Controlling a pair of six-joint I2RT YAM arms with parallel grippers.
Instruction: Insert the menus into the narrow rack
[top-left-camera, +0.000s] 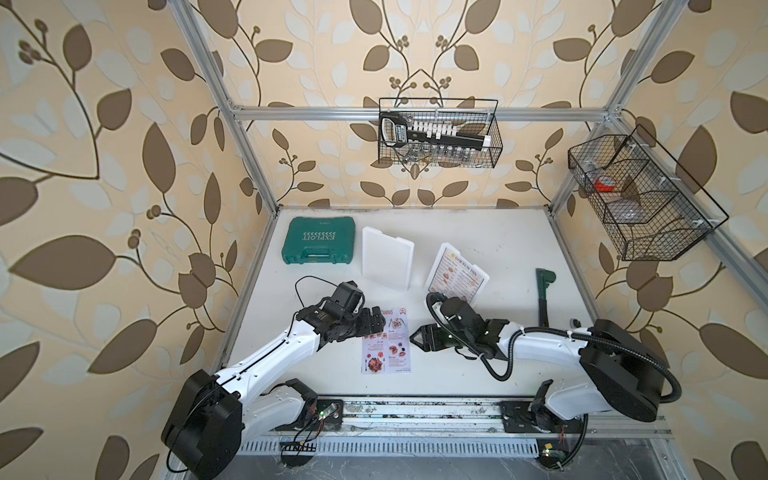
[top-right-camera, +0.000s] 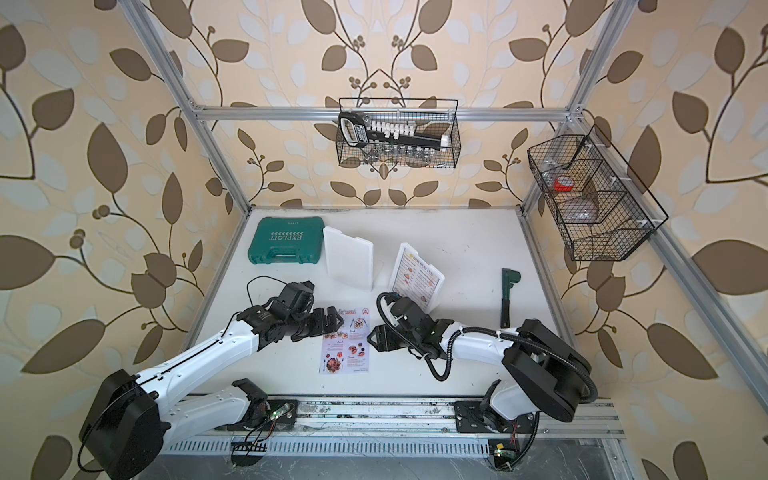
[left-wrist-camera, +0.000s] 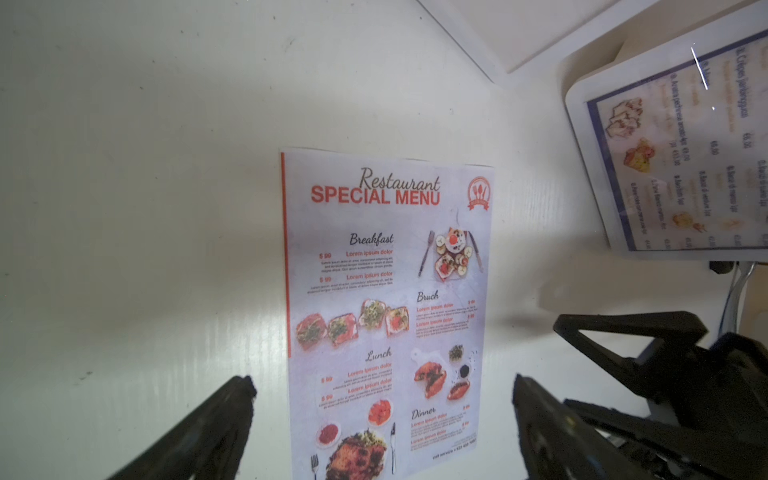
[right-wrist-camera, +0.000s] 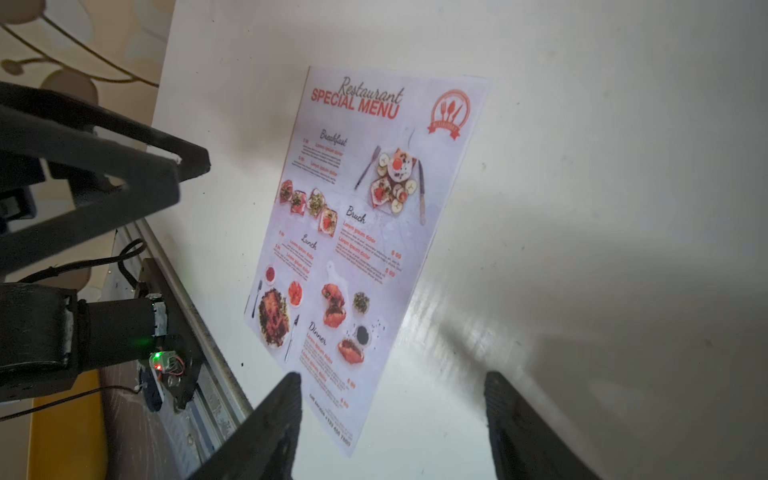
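Note:
A printed paper menu (top-left-camera: 388, 352) lies flat on the white table between both arms; its full face shows in the right wrist view as the restaurant menu (right-wrist-camera: 344, 232). My left gripper stands open above the menu's left side, nothing between its fingers. On the menu's other side, my right gripper is open and empty too. Behind the grippers stand two upright white holders: the left holder (top-left-camera: 388, 257) shows a blank face, while the right holder (top-left-camera: 457, 273) has a colourful menu sheet in it. Part of the right holder is covered by my right arm.
A green case (top-left-camera: 318, 240) lies at the back left. On the right side is a green-headed tool (top-left-camera: 544, 292) with a dark handle. Wire baskets (top-left-camera: 440, 152) hang on the back and right walls. Bare table lies behind and to the right of the holders.

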